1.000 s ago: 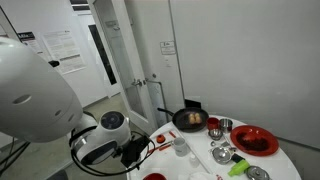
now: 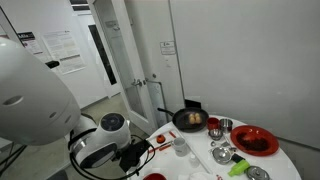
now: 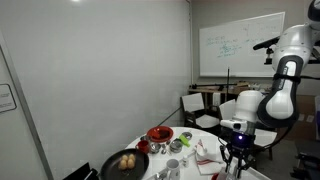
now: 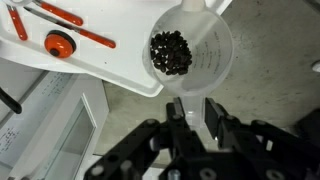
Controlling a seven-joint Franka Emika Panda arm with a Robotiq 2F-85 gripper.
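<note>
Seen from above in the wrist view, a clear, see-through cup (image 4: 212, 62) with markings on its wall holds a small heap of dark beans or grains (image 4: 171, 53). My gripper is shut on the cup's handle (image 4: 194, 108), which points back toward the fingers. The cup hangs around the edge of the white table (image 4: 120, 18), with part of it over the grey floor. In exterior view 1 the arm's wrist (image 2: 104, 140) stands at the table's near left, and its body hides the fingers and the cup there.
A red bowl (image 2: 154, 177) sits near the arm. Farther along are a metal cup (image 2: 181, 147), a black pan (image 2: 190, 119), a wide red dish (image 2: 256, 140) and several metal pots. Red-handled knives (image 4: 86, 35) and a red round item (image 4: 60, 43) lie by the table edge.
</note>
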